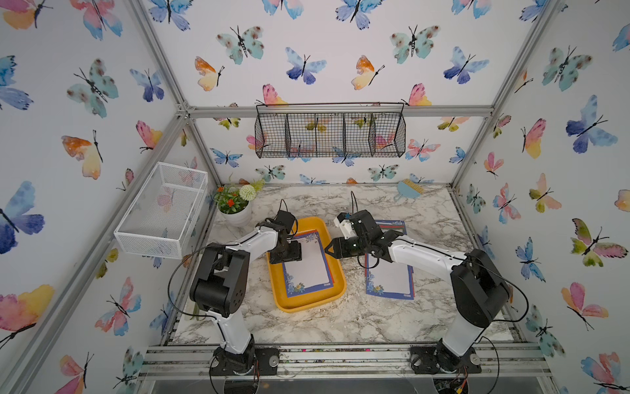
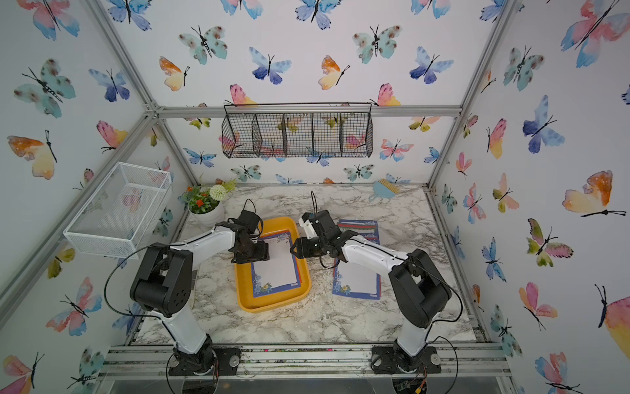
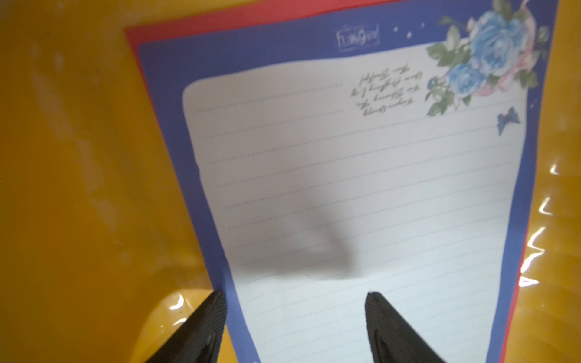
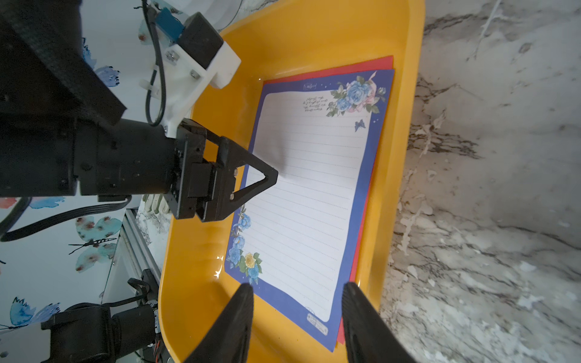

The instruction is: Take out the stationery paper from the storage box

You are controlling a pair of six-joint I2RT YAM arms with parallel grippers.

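A yellow tray holds a sheet of blue-bordered lined stationery paper with a red one beneath. My left gripper hangs low over the sheet's left part, fingers apart, nothing visible held. My right gripper hovers near the tray's right rim, also open, with paper and tray below. In both top views more stationery sheets lie on the marble table right of the tray, partly hidden by the right arm.
A flower pot stands back left, a small blue-and-yellow object back right. A white mesh basket is at the left wall, a wire rack on the back wall. The table is clear behind the tray.
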